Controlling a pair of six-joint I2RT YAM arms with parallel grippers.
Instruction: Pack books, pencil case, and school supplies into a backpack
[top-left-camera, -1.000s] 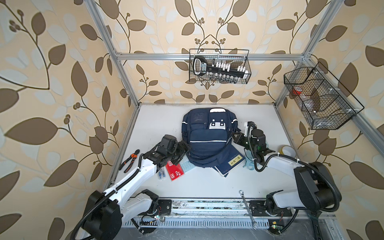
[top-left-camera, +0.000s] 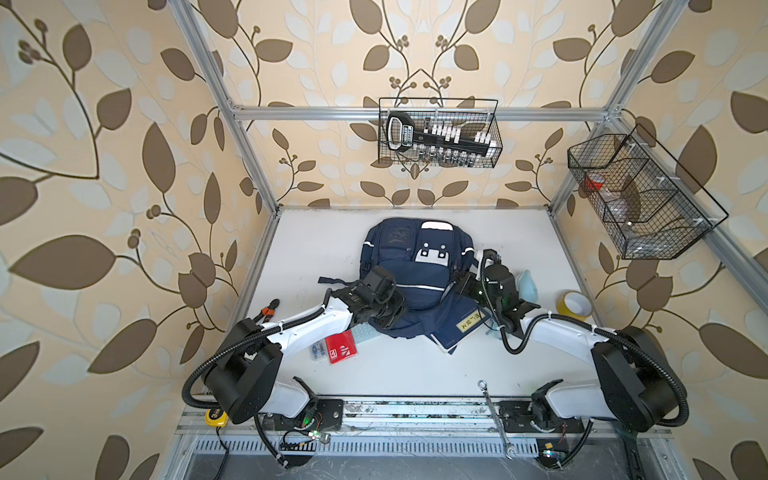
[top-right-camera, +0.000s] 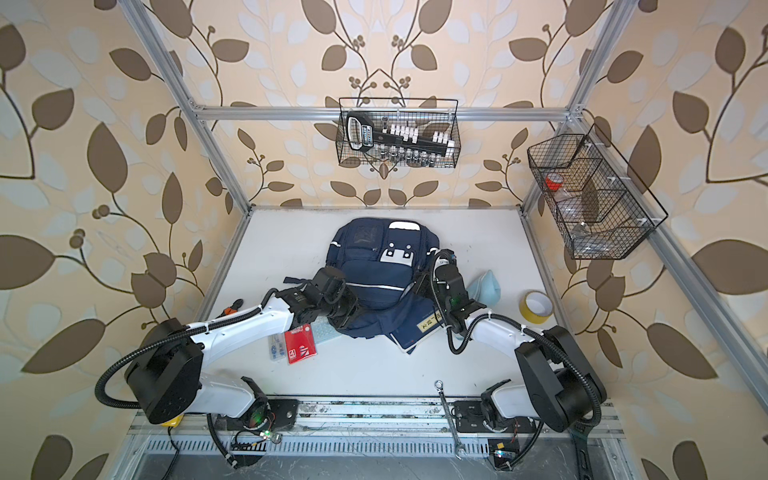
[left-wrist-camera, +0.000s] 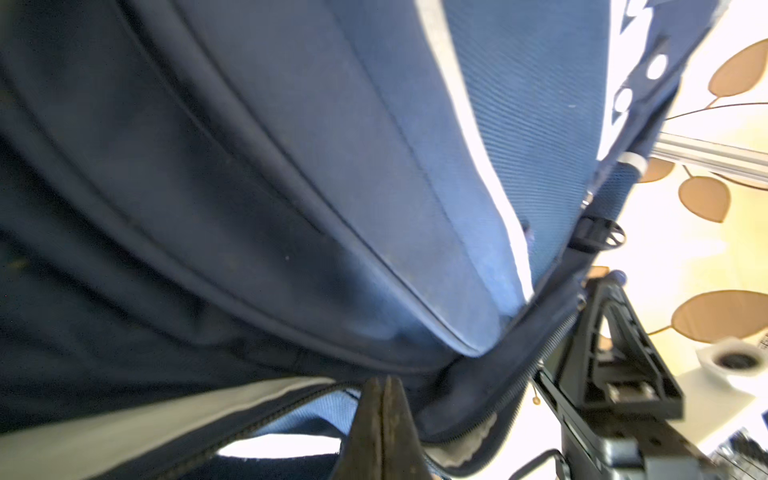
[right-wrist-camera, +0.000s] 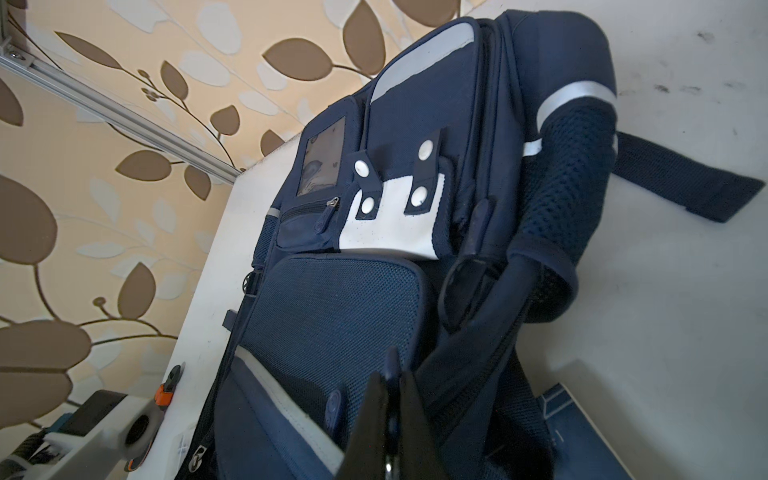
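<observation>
The navy backpack lies on the table with its pockets facing up. Its near end is creased and partly unzipped, the zipper edge showing in the left wrist view. Over the near left part of it, my left gripper is shut, nothing visible between its fingers. At the bag's right side my right gripper is shut on a thin dark blue tab, apparently a zipper pull. A dark blue book lies partly beneath the bag. A red packet and light blue item lie near the left arm.
Orange-handled pliers lie at the table's left. On the right are a yellow tape roll and a light blue object. Wire baskets hang above the back. The near table middle is clear.
My left gripper has moved right, onto the near part of the backpack. The right gripper has shifted slightly left. The bag has moved a little left and its near end is more creased.
</observation>
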